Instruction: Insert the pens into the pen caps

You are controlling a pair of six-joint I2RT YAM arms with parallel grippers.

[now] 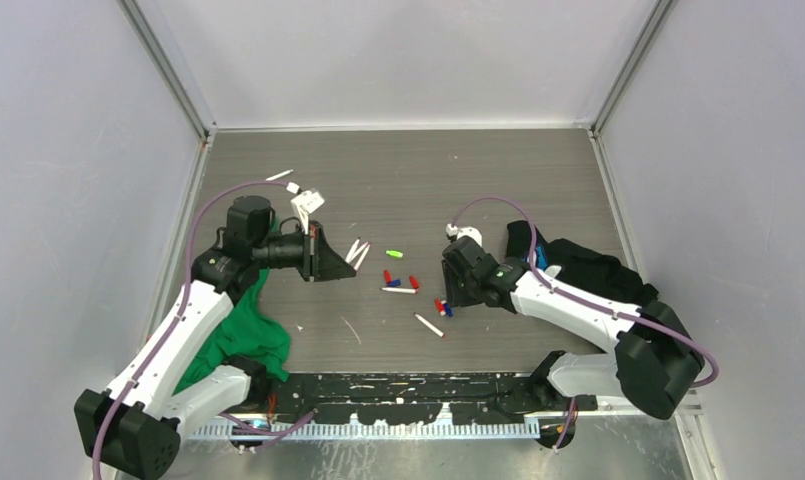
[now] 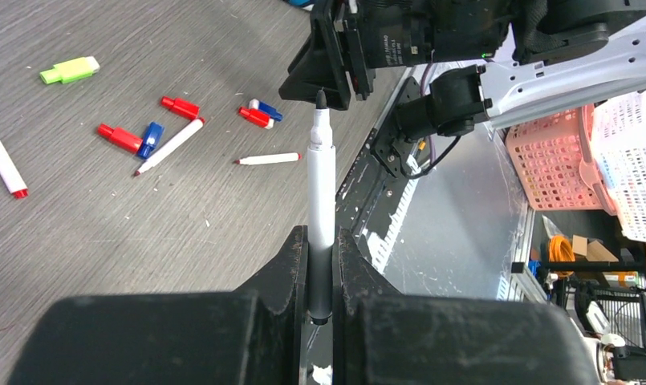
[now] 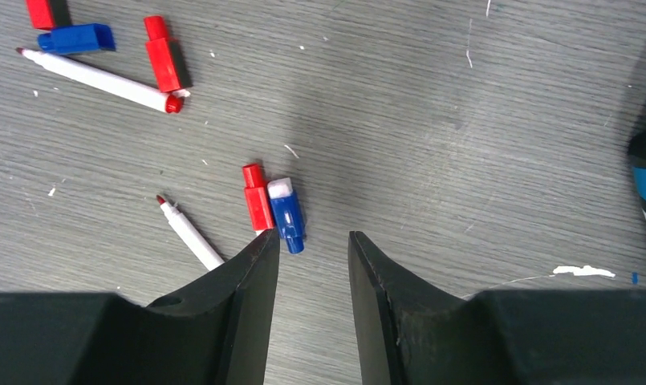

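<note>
My left gripper is shut on a white pen, held upright with its dark tip outward in the left wrist view. My right gripper hangs over the table, part open, just short of a red cap and a blue cap lying side by side; nothing shows between its fingertips. Further red caps, another blue cap and a green cap lie mid-table. Loose white pens lie among them, including one beside the caps and one nearer the front.
A green cloth lies under the left arm. Black fabric with blue and white parts lies at the right. The back of the table is mostly clear.
</note>
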